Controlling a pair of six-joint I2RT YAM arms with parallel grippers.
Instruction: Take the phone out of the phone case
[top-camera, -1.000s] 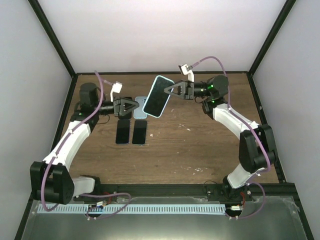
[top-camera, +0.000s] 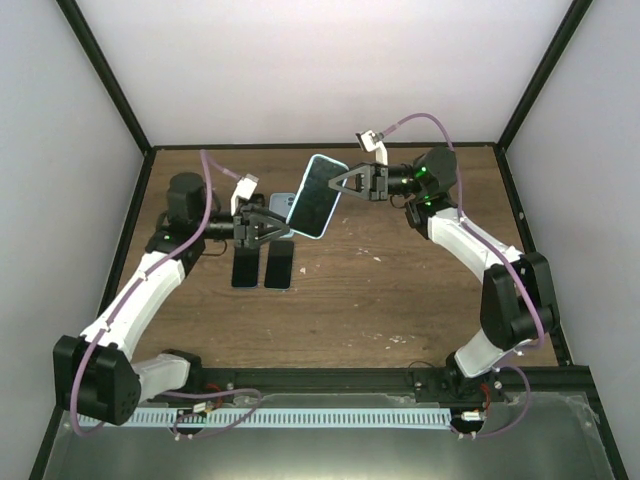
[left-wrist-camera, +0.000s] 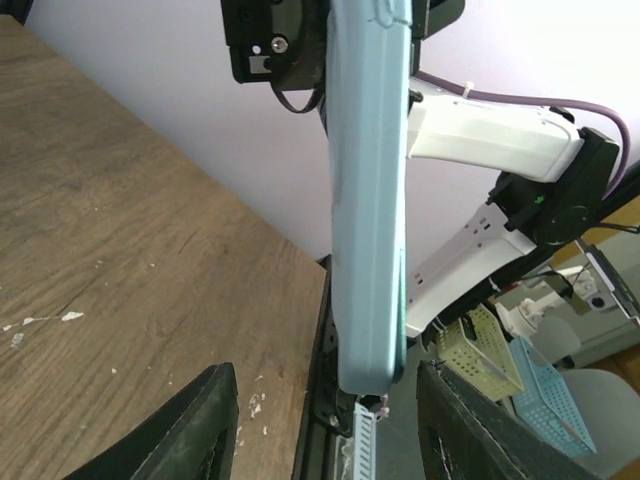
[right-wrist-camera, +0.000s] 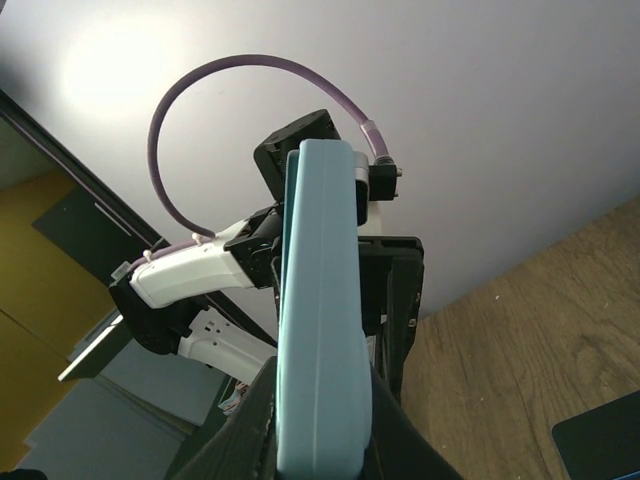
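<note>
A black-screened phone in a light blue case (top-camera: 315, 197) is held up at a tilt, its screen towards the top view. My right gripper (top-camera: 338, 183) is shut on its upper right edge. At its lower left end stands my left gripper (top-camera: 285, 229), open. The left wrist view has the case (left-wrist-camera: 369, 230) edge-on, its lower end appearing in the gap between the open fingers; whether they touch it, I cannot tell. From the right wrist, the case's blue side (right-wrist-camera: 322, 300) fills the middle and hides most of the right fingertips.
Two dark phones (top-camera: 246, 265) (top-camera: 280, 265) lie side by side on the wooden table. Behind them a light blue case (top-camera: 281, 202) lies flat, partly covered by the left gripper and held phone. The table's middle and right (top-camera: 400, 290) are clear.
My left gripper has come towards the front and slightly right, up to the held phone's lower left end. The right gripper and phone have barely shifted.
</note>
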